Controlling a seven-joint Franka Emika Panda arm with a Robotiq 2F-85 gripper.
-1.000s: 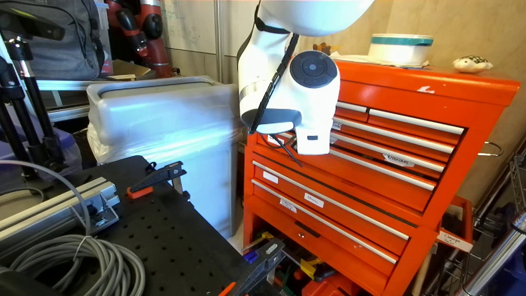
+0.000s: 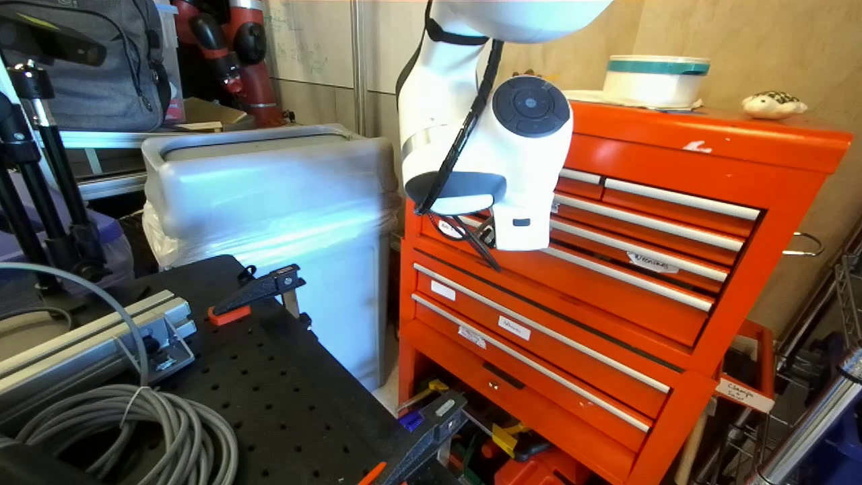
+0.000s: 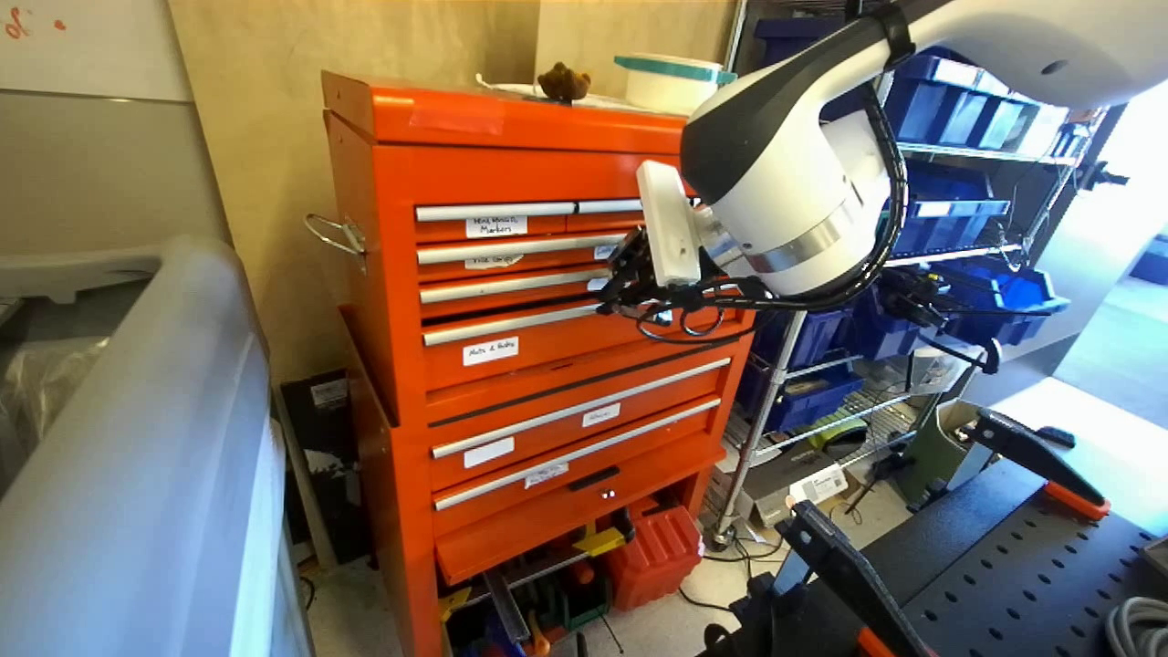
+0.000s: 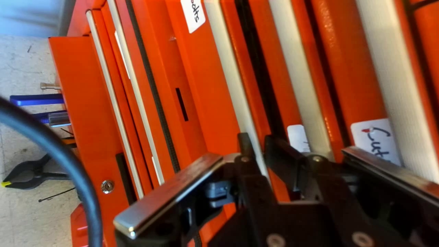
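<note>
A red tool cabinet has several drawers with long pale handle strips. In the wrist view my gripper is shut on the handle strip of the drawer labelled for bolts, one dark finger on each side of it. From the other side, the gripper meets the right part of that handle, above the "Nuts & Bolts" label. A dark gap runs along this handle; how far the drawer stands out cannot be told. Exterior view 1 mostly hides the fingers behind the white wrist.
A black perforated table with clamps and coiled cable stands in front. Beside the cabinet are a large grey bin and a wire shelf of blue bins. A white tub sits on top of the cabinet.
In exterior view 1 the white wrist has shifted slightly right and up against the cabinet. The visible drawers there look the same as before.
</note>
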